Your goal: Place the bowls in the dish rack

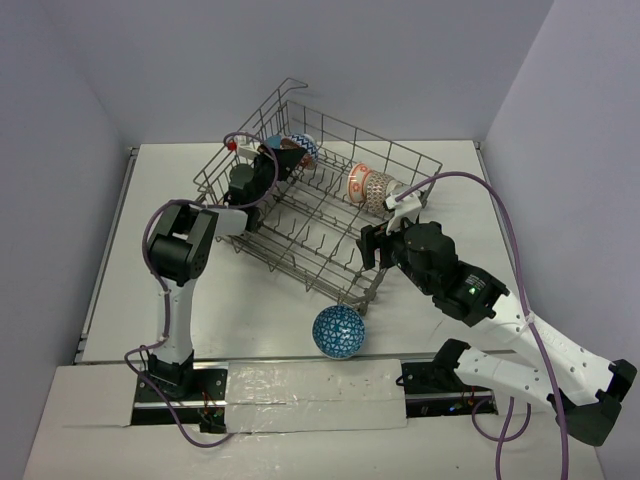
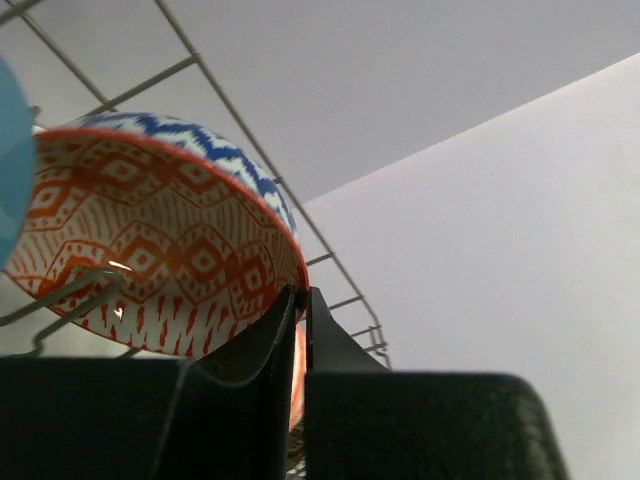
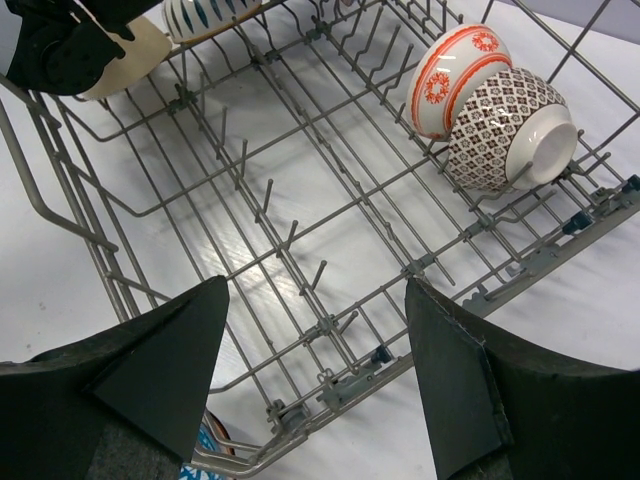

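My left gripper (image 1: pixel 294 152) is at the rack's back-left, fingertips at the rim of a blue-and-white bowl with red interior (image 2: pixel 170 240); whether they grip it is unclear. A plain blue bowl (image 2: pixel 10 160) is beside it. An orange-patterned bowl (image 3: pixel 440 80) and a brown-checked bowl (image 3: pixel 490 130) rest at the back right of the wire rack (image 1: pixel 330 230). My right gripper (image 1: pixel 375 245) is open and empty above the rack's front-right end. A blue patterned bowl (image 1: pixel 338 331) lies on the counter in front.
Walls enclose the back and sides. The rack's middle and front tines are empty. Bare counter (image 1: pixel 150 320) lies left of and before the rack; a metal edge runs along the front.
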